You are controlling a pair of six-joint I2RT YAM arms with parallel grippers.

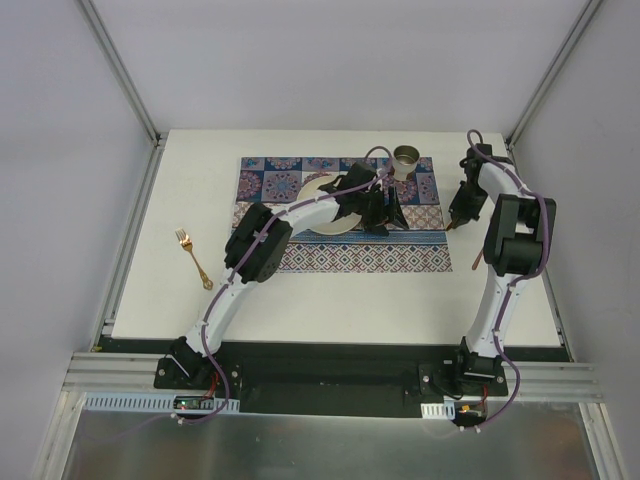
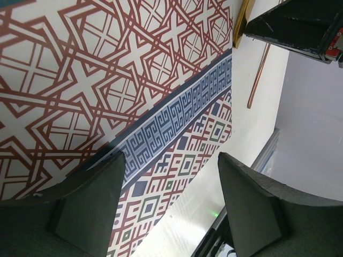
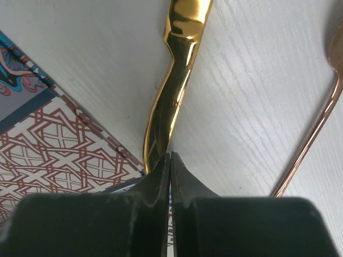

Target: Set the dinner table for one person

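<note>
A gold knife (image 3: 179, 75) lies on the white table just right of the patterned placemat (image 1: 365, 260), with my right gripper shut at its lower end, nothing visible between the fingertips. A copper spoon (image 3: 316, 123) lies farther right. A gold fork (image 1: 195, 255) lies on the table left of the mat. My left gripper hovers over the mat's right part, open with nothing between its fingers. Its arm covers part of the cream plate (image 1: 330, 225). A metal cup (image 1: 406, 158) stands at the mat's back right.
The white table (image 1: 170, 300) is clear along the front and around the fork. Walls stand close at the back and sides. The two grippers are close to each other near the mat's right edge.
</note>
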